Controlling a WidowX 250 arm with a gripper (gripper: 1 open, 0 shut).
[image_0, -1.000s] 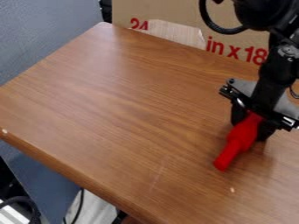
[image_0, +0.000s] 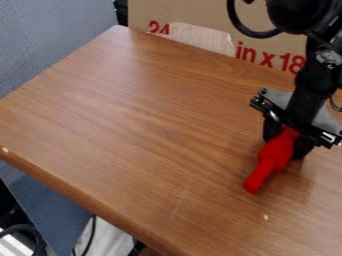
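My gripper (image_0: 289, 135) is low at the right side of the wooden table, angled down toward a red object (image_0: 270, 163) with a rounded body and a narrower end pointing toward the lower left. The red object lies at the gripper's dark fingers, which partly cover its upper end; whether they are closed on it I cannot tell.
The wooden table (image_0: 134, 130) is clear across its left and middle. A cardboard box (image_0: 187, 15) with red printing stands behind it. A grey surface lies beyond the left edge, with cables at the lower left.
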